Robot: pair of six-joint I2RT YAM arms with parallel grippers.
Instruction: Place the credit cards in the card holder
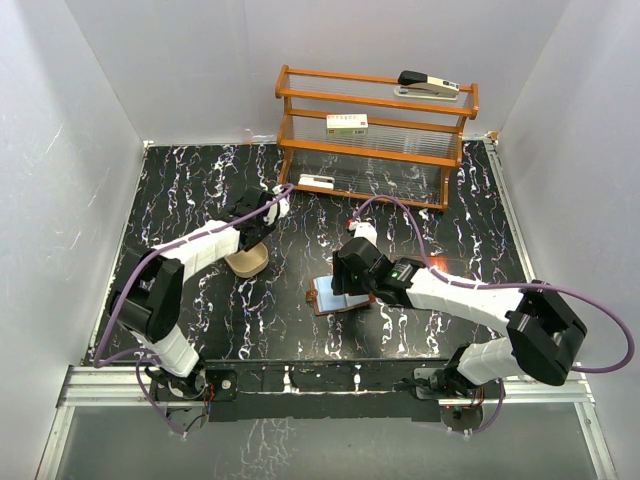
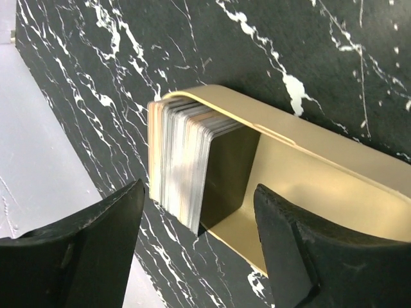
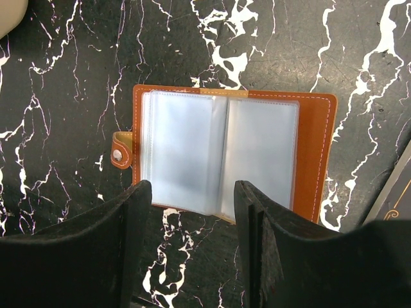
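Observation:
A stack of cards stands on edge at one end of a beige oval box. Over that box hangs my left gripper, open, its fingers apart and nothing held between them. The brown card holder lies open flat on the black marbled table, its clear sleeves facing up and a snap strap at its left side. My right gripper is open above the holder's near edge, with nothing held. From the top view, the right gripper hides part of the holder.
A wooden rack stands at the back, bearing a stapler, a small box and a white item. An orange-brown object lies behind the right arm. Bare table separates the beige box from the holder.

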